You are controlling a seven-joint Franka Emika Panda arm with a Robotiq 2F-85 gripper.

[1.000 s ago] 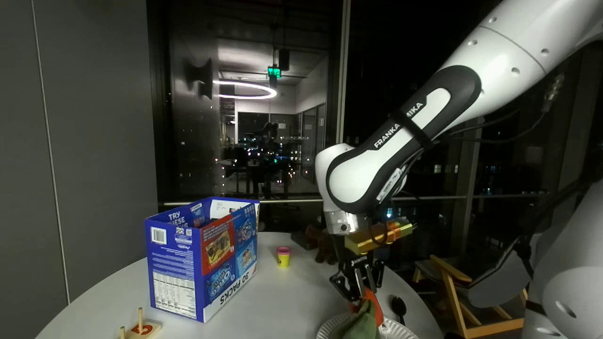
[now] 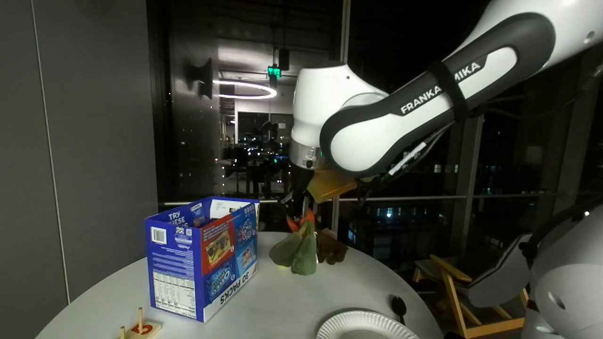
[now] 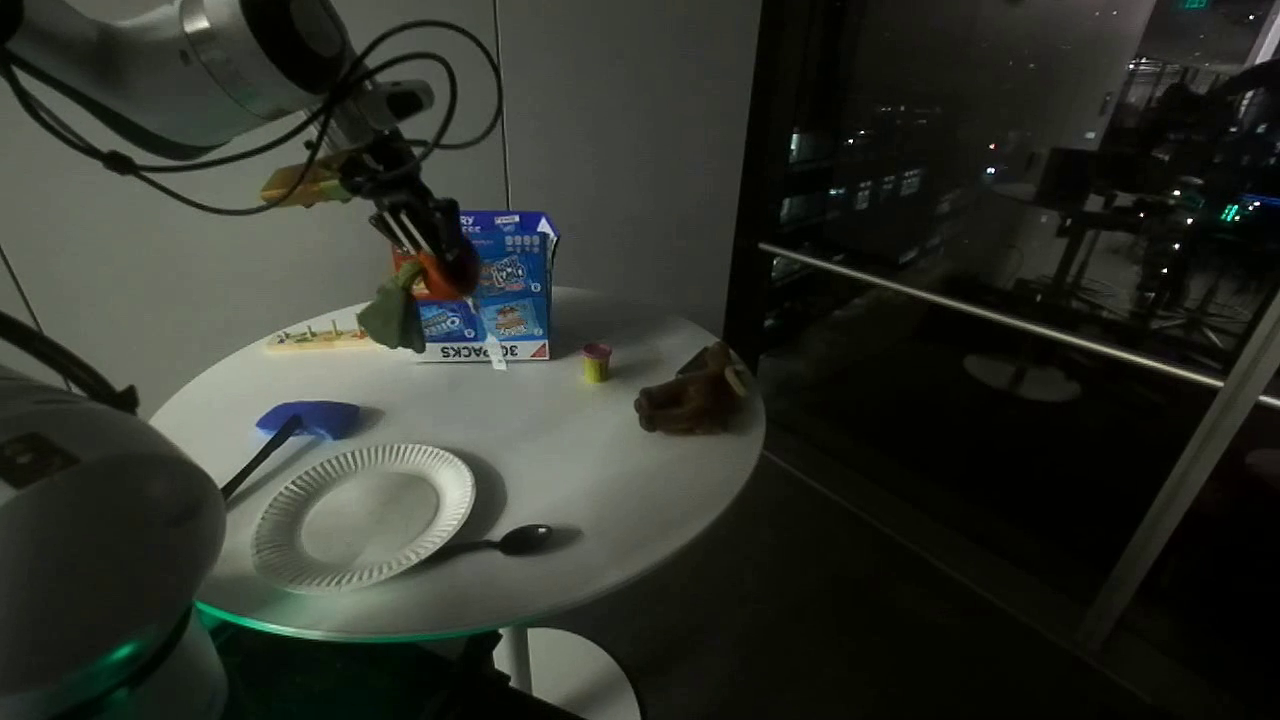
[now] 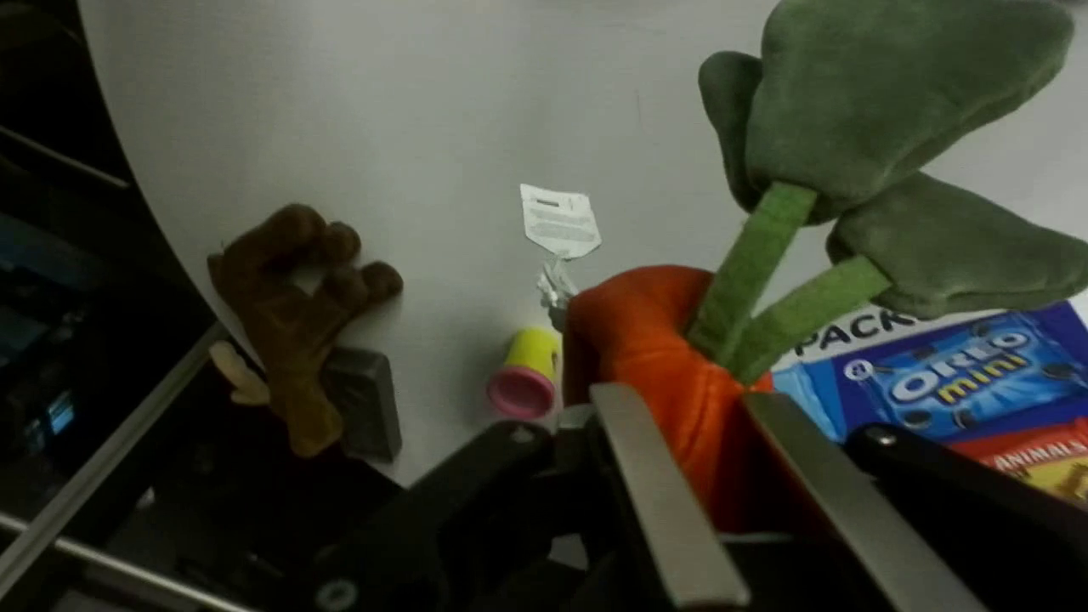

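An orange plush vegetable with green leaves (image 4: 887, 102) is pinched between the metal fingers of my gripper. In exterior view 2 the gripper (image 3: 426, 240) holds the orange plush (image 3: 446, 276) well above the table, in front of the snack box (image 3: 510, 294), leaves hanging down. From exterior view 1 the plush's leaves (image 2: 302, 254) appear right of the open-topped blue snack box (image 2: 198, 260). A white paper plate (image 3: 366, 516) lies on the table with nothing on it.
A small yellow tub with a pink lid (image 3: 596, 362) stands beyond the box. A brown plush (image 3: 696, 396) sits near the table edge. A black spoon (image 3: 524, 540), a blue-headed utensil (image 3: 310, 418) and a wooden peg board (image 3: 318, 336) lie around.
My gripper has risen from over the paper plate and moved toward the snack box, carrying the plush with it. The box and plate have stayed in place.
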